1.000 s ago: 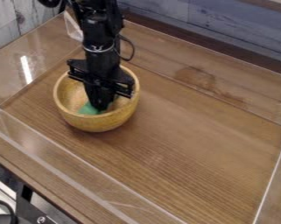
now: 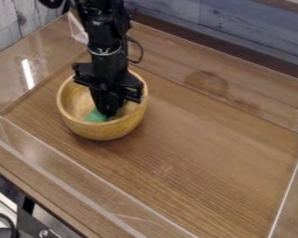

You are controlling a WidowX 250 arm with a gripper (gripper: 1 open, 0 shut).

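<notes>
A round yellow bowl (image 2: 104, 126) stands on the wooden table at the left of the view. My black gripper (image 2: 110, 98) reaches down from above into the bowl. A green object (image 2: 97, 116) lies in the bowl, partly hidden under the gripper. I cannot see clearly whether the fingers are on it or how far apart they are.
The wooden table (image 2: 219, 167) is bare across the middle and right. A pale wall with planks runs along the back. A white item (image 2: 78, 28) is behind the arm at the upper left. The table's edge runs along the lower left.
The bowl stays about where it was.
</notes>
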